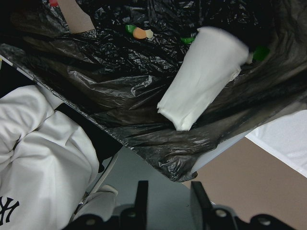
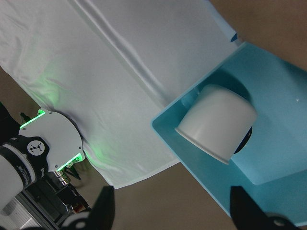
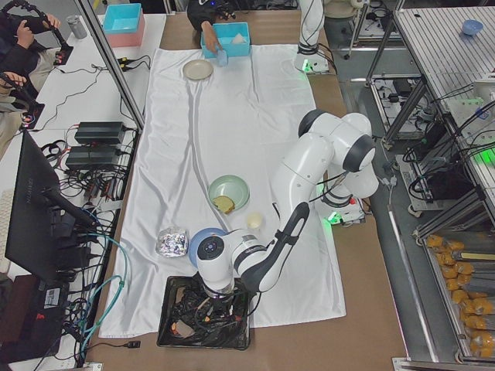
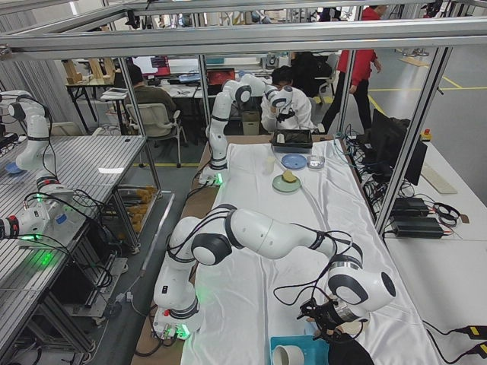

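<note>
In the left wrist view a rolled white item point(image 1: 201, 76), like tissue and blurred at one end, lies over a black-lined bin point(image 1: 105, 96); my left gripper is open above it, nothing between its fingers. In the camera left view that arm hangs over the black bin point(image 3: 168, 336). My right gripper stands open and empty above a blue box point(image 2: 273, 182) holding a white cup point(image 2: 216, 120) lying on its side.
A green plate point(image 3: 228, 185) with a yellow item, a blue plate point(image 3: 197, 236), a foil tray point(image 3: 172, 241) and a beige plate point(image 3: 197, 68) are on the white cloth. A person's hand point(image 3: 209, 35) reaches beside the blue box.
</note>
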